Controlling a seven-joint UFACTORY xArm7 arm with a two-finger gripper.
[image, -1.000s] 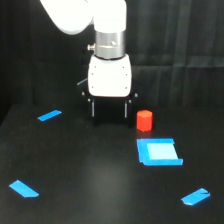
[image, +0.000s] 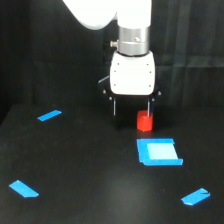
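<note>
My gripper (image: 131, 104) hangs open from the white arm in the upper middle, its two thin fingers apart and pointing down, with nothing visible between them. Just below and right of it, a small red block (image: 144, 121) stands on the dark table, close to the right finger; whether they touch I cannot tell. In front of the block lies a blue-taped square with a white middle (image: 161, 151), empty.
Blue tape strips mark the dark table (image: 90, 180) at back left (image: 49, 114), front left (image: 24, 189) and front right (image: 195, 196). The rest of the surface is clear, with a black backdrop behind.
My gripper has moved to the right, toward the red block, and is now nearly over it. The block and the taped square are where they were.
</note>
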